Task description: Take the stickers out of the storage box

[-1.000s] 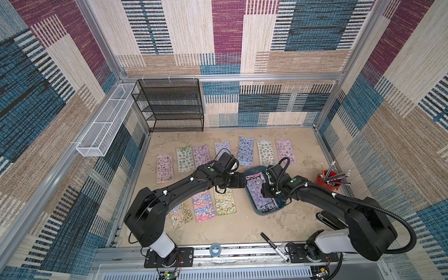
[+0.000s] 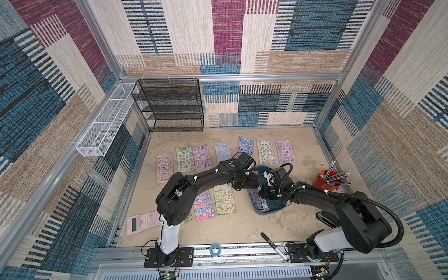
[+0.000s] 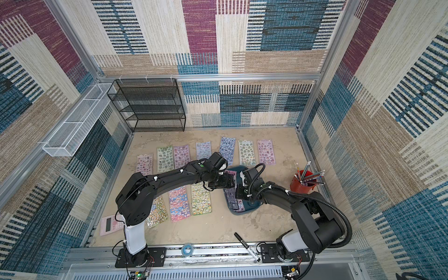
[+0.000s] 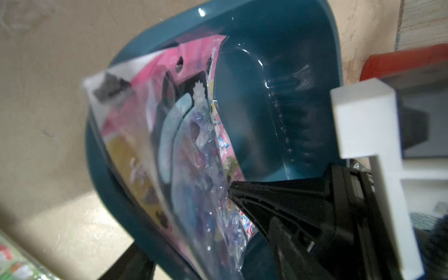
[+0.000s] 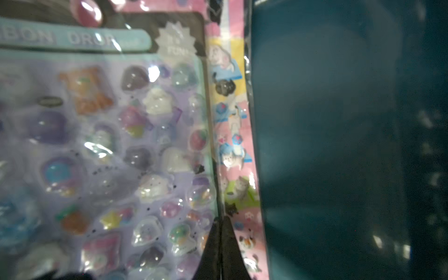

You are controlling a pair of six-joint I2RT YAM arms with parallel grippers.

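Note:
A dark teal storage box (image 4: 275, 112) holds overlapping sticker sheets (image 5: 140, 163), one purple with puffy stickers and a pink one under it. In the left wrist view the upper sheet's left side looks raised. My left gripper (image 2: 247, 182) is over the box's left part; whether it is open or shut is hard to see. My right gripper is shut, its tips low at the right edge of the purple sheet, nothing visibly held between them.
Several sticker sheets (image 2: 203, 205) lie around the box, behind it and to its left. A red pen cup (image 2: 326, 182) stands to its right, a marker (image 2: 273, 245) near the front edge, a calculator (image 2: 140, 224) at front left.
My left arm has moved right, over the box. My right gripper has shifted slightly, and the sheets in the box now look partly lifted.

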